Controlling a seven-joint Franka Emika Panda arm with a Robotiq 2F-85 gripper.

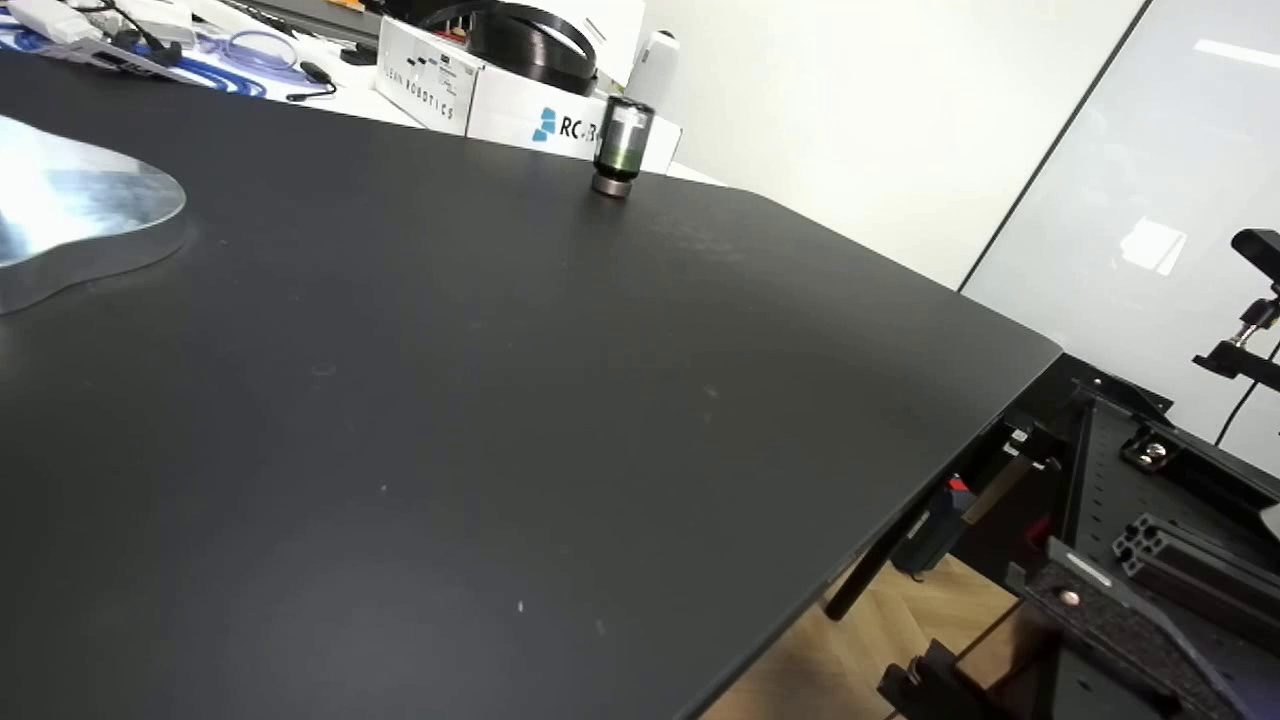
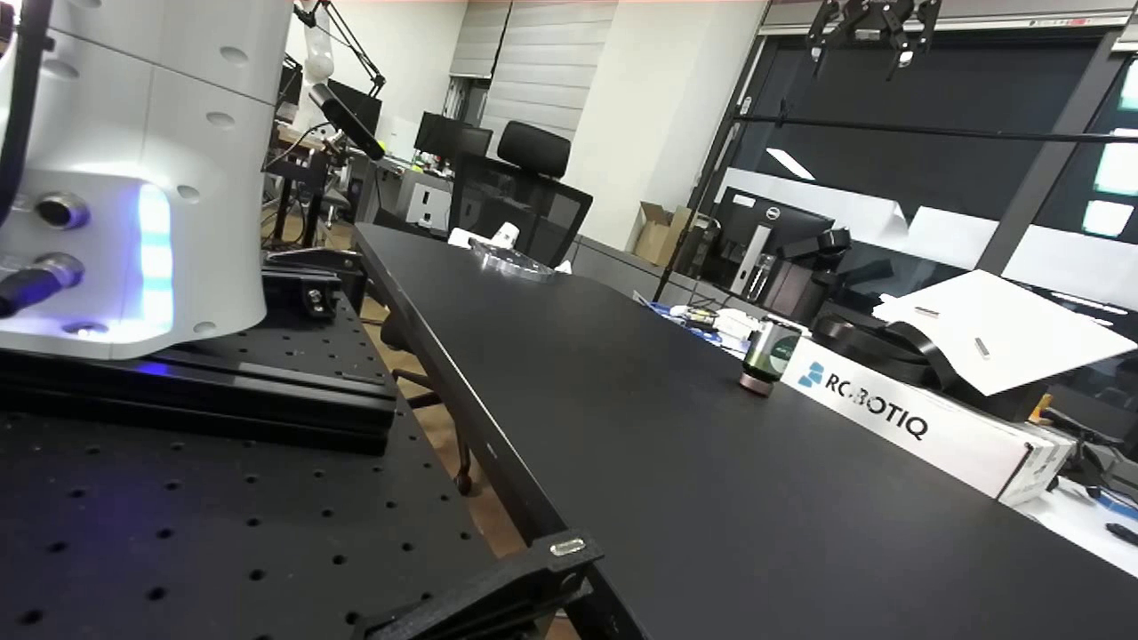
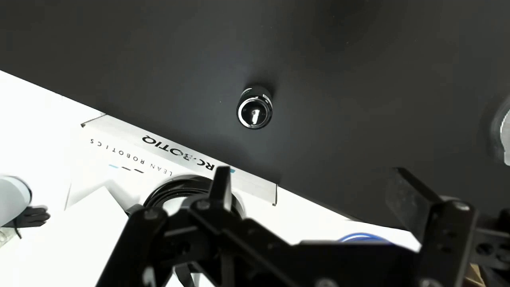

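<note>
A small dark cylinder with a greenish glossy side stands upright near the table's back edge, just in front of a white Robotiq box. Its shiny round top faces the camera in the wrist view, and exterior view 2 also shows the cylinder beside the box. My gripper is open, its fingers wide apart with nothing between them. High above the table, the gripper hangs at the top of exterior view 2, well clear of the cylinder.
The white box lines the back edge, with black coiled material on it. A shiny, curved-edged plate lies on the table at the left of exterior view 1. The black tabletop between is bare. Cables lie behind.
</note>
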